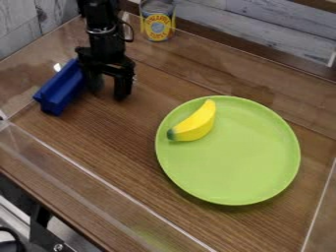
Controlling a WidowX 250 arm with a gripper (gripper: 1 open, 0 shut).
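Note:
My black gripper [106,81] hangs at the upper left, its fingers open, low over the wooden table beside the right side of a blue block [58,87]. The block lies at a slant near the table's left edge; whether a finger touches it I cannot tell. To the right, a yellow banana [194,121] rests on the left part of a large green plate [233,166].
A container with a yellow label [156,25] stands at the back beside the arm. A whitish plank wall [272,25] runs behind. The table [118,162] is bare at the front left and middle.

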